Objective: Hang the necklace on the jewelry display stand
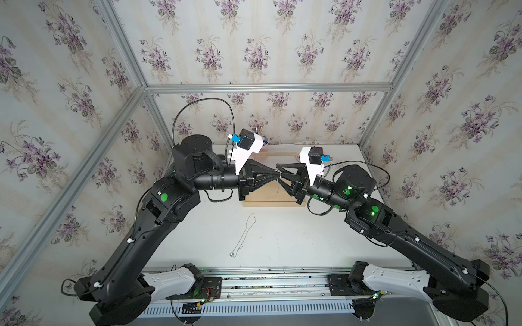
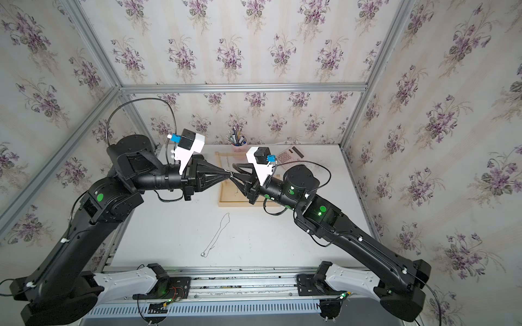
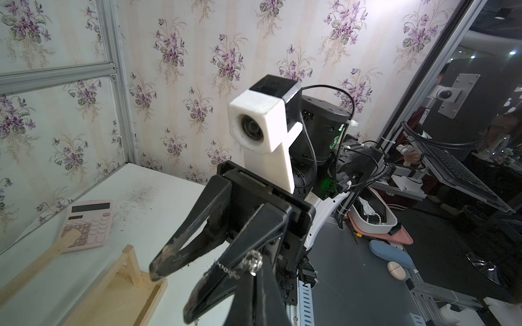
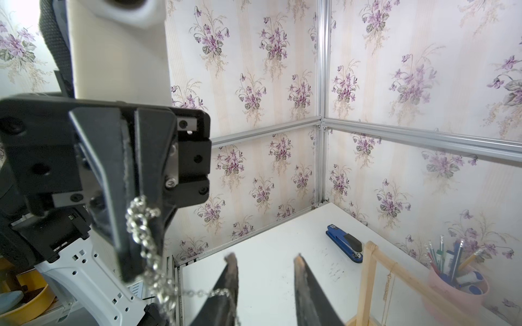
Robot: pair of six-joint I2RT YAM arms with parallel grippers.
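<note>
My left gripper [image 1: 276, 175] and right gripper meet in mid-air above the wooden display stand [image 4: 369, 266]. The left one is shut with a silver chain [image 4: 142, 228] bunched at its fingertips; in the right wrist view the chain runs down and across to one finger of the right gripper, whose fingers stand part open. Another thin chain [image 4: 388, 288] hangs on the stand's bar. A further necklace [image 1: 242, 236] lies on the white table in front of the stand.
A pink pen cup [image 2: 237, 143], a calculator [image 3: 87, 225] and a blue stapler [image 4: 343, 241] are at the table's back and sides. Patterned walls enclose the table; its front area is clear apart from the loose necklace.
</note>
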